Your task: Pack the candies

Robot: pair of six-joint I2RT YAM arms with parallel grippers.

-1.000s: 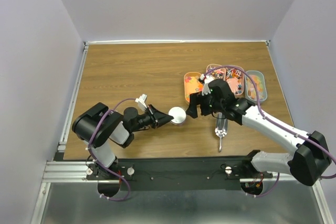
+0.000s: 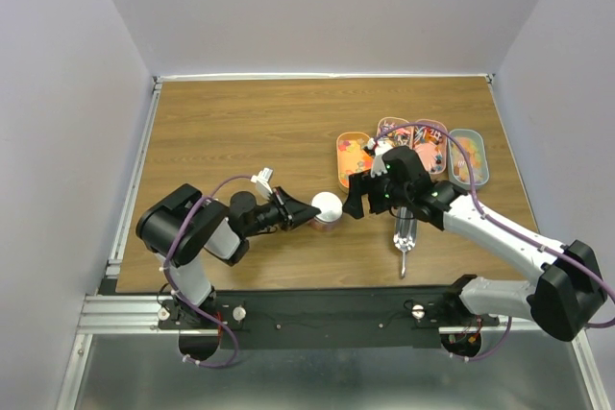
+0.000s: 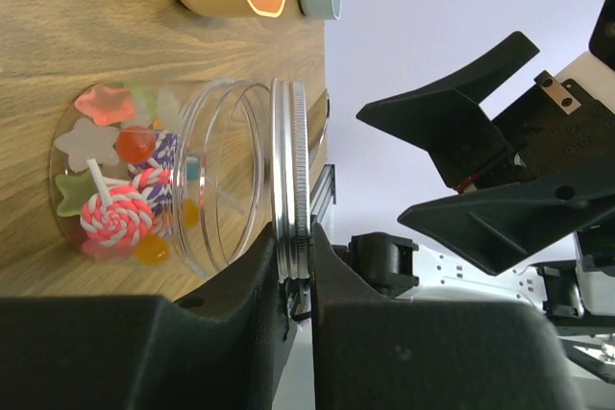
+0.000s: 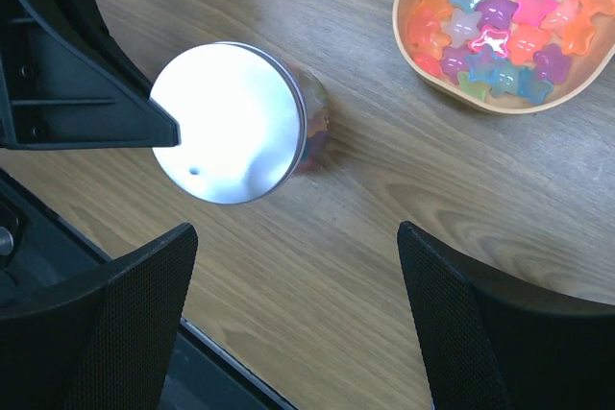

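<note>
A clear jar of star candies, round candies and lollipops stands on the wooden table. My left gripper is shut on its silver lid, which is at the jar's top, side-on in the left wrist view and white in the right wrist view. Whether the lid is seated on the rim is hard to tell. My right gripper stands open just right of the jar, nothing between its fingers.
Several candy trays sit at the back right, one holding star candies. A metal tool lies at the front right. The back left of the table is clear.
My left gripper and the lid have shifted slightly right. My right gripper has also moved a little right.
</note>
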